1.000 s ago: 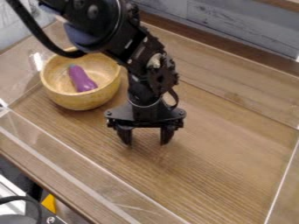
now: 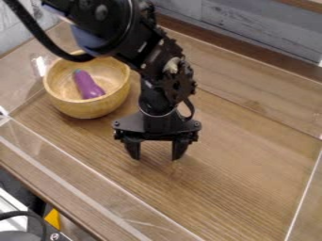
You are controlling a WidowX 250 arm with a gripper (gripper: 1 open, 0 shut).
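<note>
My gripper (image 2: 156, 147) hangs low over the middle of the wooden table, its fingers apart and open with nothing visible between them. A yellow wooden bowl (image 2: 108, 104) sits at the upper left, partly behind the arm, with a purple object (image 2: 88, 86) inside it.
The wooden table (image 2: 227, 188) is clear on the right and at the front. A grey-white wall runs along the back. At the lower left, beyond the table's edge, are a black cable and a small yellow item.
</note>
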